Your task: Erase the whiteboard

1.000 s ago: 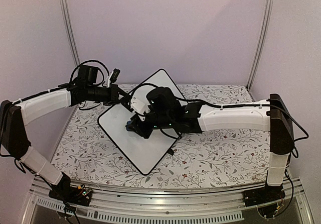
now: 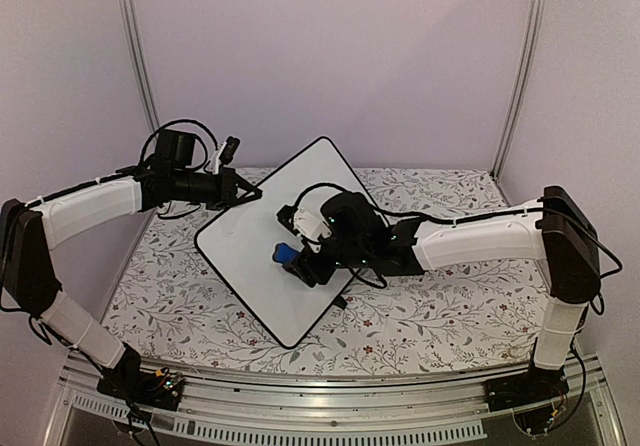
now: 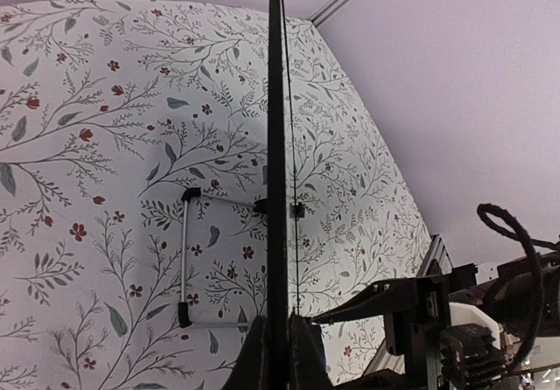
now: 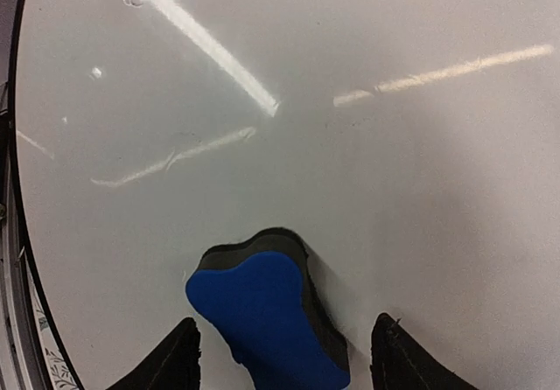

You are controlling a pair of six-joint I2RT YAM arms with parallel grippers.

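Note:
A tilted whiteboard with a black rim fills the middle of the top view and most of the right wrist view. A blue eraser with a dark felt layer rests on its surface. My right gripper is open, its two fingertips either side of the eraser's lower part, with space showing between them and it. In the top view this gripper is over the board's middle by the eraser. My left gripper is at the board's upper left edge, shut, with the board's edge between its fingers.
Floral cloth covers the table around the board. Pale walls close in the back and sides. A metal stand lies behind the board in the left wrist view. The table's right part lies under the right arm.
My right arm has moved right and down over the board, and more of the blue eraser now shows in the top view. The left arm has not visibly moved.

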